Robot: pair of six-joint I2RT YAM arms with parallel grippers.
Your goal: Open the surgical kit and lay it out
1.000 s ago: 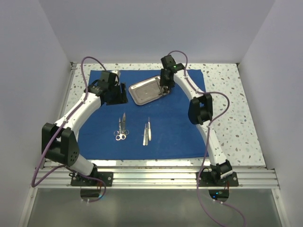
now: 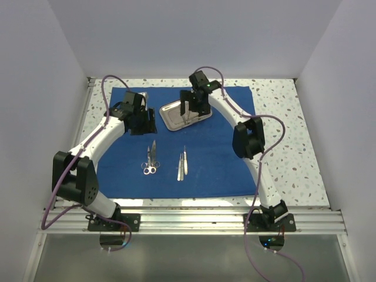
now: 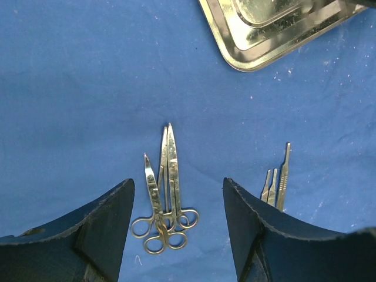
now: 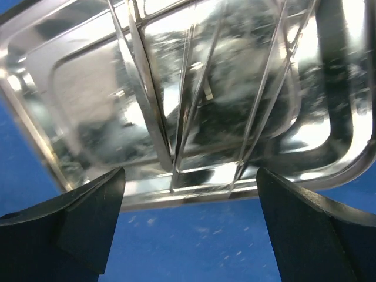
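The metal tray (image 2: pixel 171 123) lies at the back centre of the blue cloth. Several long thin metal instruments, tweezer-like, lie in it; one pair of arms (image 4: pixel 143 88) leans left and another (image 4: pixel 262 97) is at the right. Over the tray hangs my right gripper, fingers wide apart, nothing held. My left gripper (image 2: pixel 145 121) is left of the tray, its fingers apart and empty. Scissor-handled tools (image 3: pixel 167 200) rest together on the cloth in front of it. To their right lie slim scalpel-like tools (image 2: pixel 182 167) side by side.
Blue cloth (image 2: pixel 220 170) is bare at the front right and along the far left. The speckled table (image 2: pixel 288 147) shows around it. Grey walls stand at the back and both sides.
My right gripper has shifted left over the tray, and its fingers have spread. Thin instruments now show nearer the tray's middle. The left arm moved slightly toward the front.
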